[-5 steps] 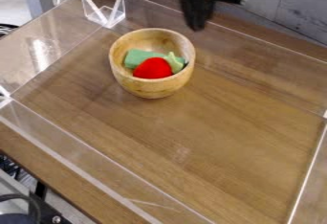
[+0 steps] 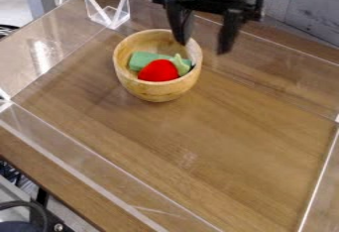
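Observation:
A wooden bowl (image 2: 155, 86) sits on the wooden table, left of centre toward the back. In it lie a red rounded object (image 2: 158, 70) and green pieces (image 2: 146, 59). My dark gripper (image 2: 199, 20) hangs from the top edge, blurred, above and just behind the bowl's back rim; whether it is open or shut is unclear.
Clear plastic walls edge the table (image 2: 212, 157). A small clear bent piece (image 2: 109, 12) stands at the back left. The front and right of the table are bare.
The gripper has shifted and come somewhat lower toward the back of the bowl, after moving right earlier. The bowl and its contents look unchanged.

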